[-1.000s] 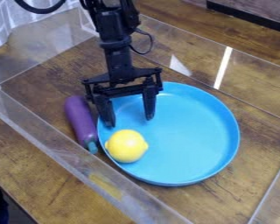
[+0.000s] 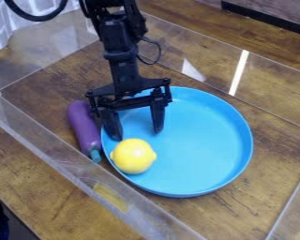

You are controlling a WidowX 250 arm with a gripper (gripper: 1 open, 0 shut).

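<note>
My black gripper (image 2: 130, 120) hangs over the left half of a light blue round plate (image 2: 202, 150), its fingers apart, one near the plate's left rim and the other farther right. A yellow ball-like object (image 2: 134, 157), perhaps a lemon, rests on the plate just below the gripper. A purple elongated object (image 2: 83, 127) with a teal end lies beside the plate on the left, partly behind the gripper's left side. No object shows held between the fingers.
The wooden floor (image 2: 265, 103) is bordered by clear plastic walls, one running along the lower left. The plate's right half is clear, as is wood to the upper left and right.
Over the last second the gripper has shifted slightly left and down, nearer the yellow object. The objects have shifted slightly left too.
</note>
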